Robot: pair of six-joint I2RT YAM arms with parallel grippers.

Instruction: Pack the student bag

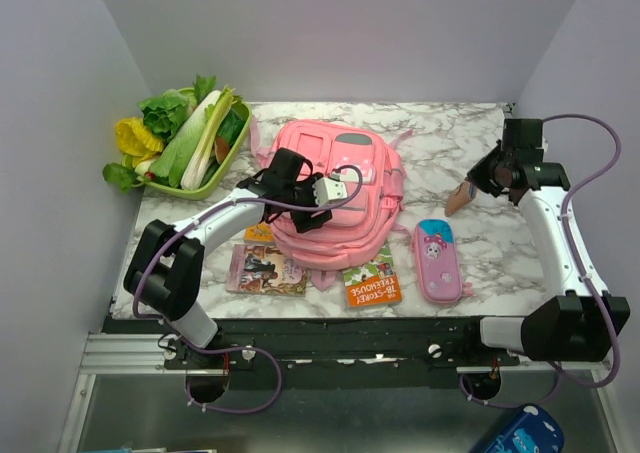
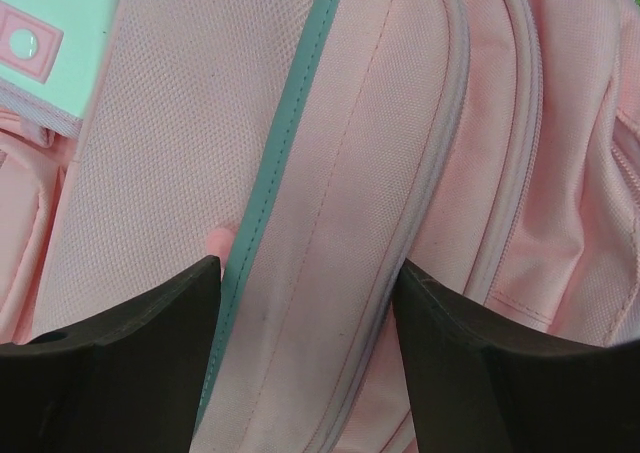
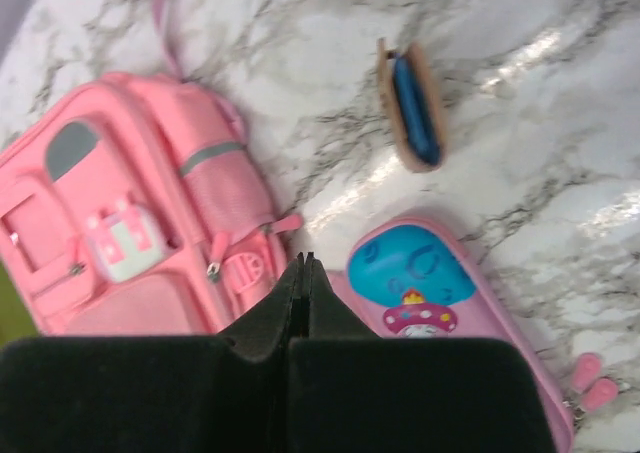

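Note:
The pink backpack (image 1: 320,138) lies with its front pocket facing up at mid-table. Over its lower part, my left gripper is open, with a grey-edged fold of backpack fabric (image 2: 335,223) between its fingers. My right gripper is shut, nothing showing between its fingers. In the right wrist view a brown wallet-like item (image 3: 412,108) with blue inside stands on edge, apart from the fingertips. Near the bag lie the pink and blue pencil case (image 1: 437,260), an orange and green book (image 1: 373,285) and a picture-covered book (image 1: 265,271).
A green basket (image 1: 225,163) of vegetables stands at the back left. Partly under the bag's left side is a yellow item (image 1: 258,233). The marble table (image 1: 450,138) is clear at the back right. A dark blue item (image 1: 520,431) is below the front edge.

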